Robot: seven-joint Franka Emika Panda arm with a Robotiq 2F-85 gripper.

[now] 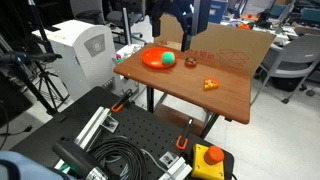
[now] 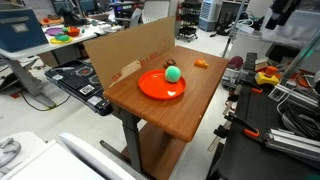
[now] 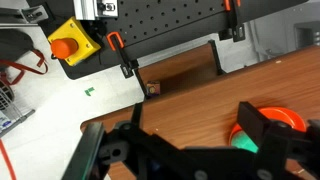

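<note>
My gripper [image 1: 170, 40] hangs above the near part of the brown table [image 1: 232, 103], its two dark fingers wide apart with nothing between them. In the wrist view the gripper stands over bare wood near the table edge. A round red plate [image 2: 152, 91] lies on the table with a green ball-like object [image 2: 172, 73] on it. Seen from the wrist, the plate [image 3: 292, 116] is at the right and the green object [image 3: 243, 141] is partly covered by a finger. A small orange object [image 1: 211, 84] rests apart from the plate; a small brown item [image 1: 191, 61] sits farther back.
A cardboard panel [image 2: 118, 60] stands along the table's far side. Beside the dark robot base lies a yellow box with a red button [image 1: 209, 156]. Coiled black cables [image 1: 120, 158] lie on the base. The table front between plate and orange object is clear.
</note>
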